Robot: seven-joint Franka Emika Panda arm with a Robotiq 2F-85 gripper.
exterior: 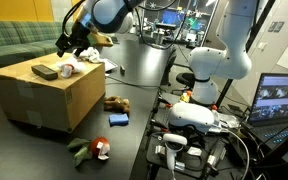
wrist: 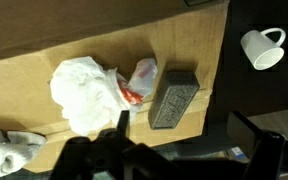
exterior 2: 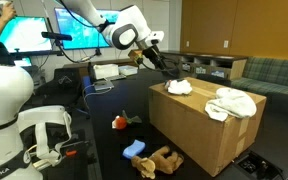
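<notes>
My gripper (exterior: 72,44) hangs in the air above the cardboard box (exterior: 26,93), its fingers apart and nothing between them. In the wrist view its dark fingers (wrist: 116,148) reach in from the bottom edge. A dark grey block (wrist: 174,99) lies on the box top, ahead of the gap between them. Beside it is a crumpled clear-and-white wrapper (wrist: 84,93) with a red patch. The same wrapper (exterior 2: 178,86) shows on the box in exterior view 2, near a white cloth (exterior 2: 232,103). Below in that view, the block cannot be made out.
On the dark surface beside the box are a white mug (wrist: 260,48), a blue block (exterior: 119,119), a brown soft toy (exterior: 116,104) and a green-and-red item (exterior: 80,150). A laptop (exterior: 277,98) stands at the right. Dark floor in front of the box is mostly bare.
</notes>
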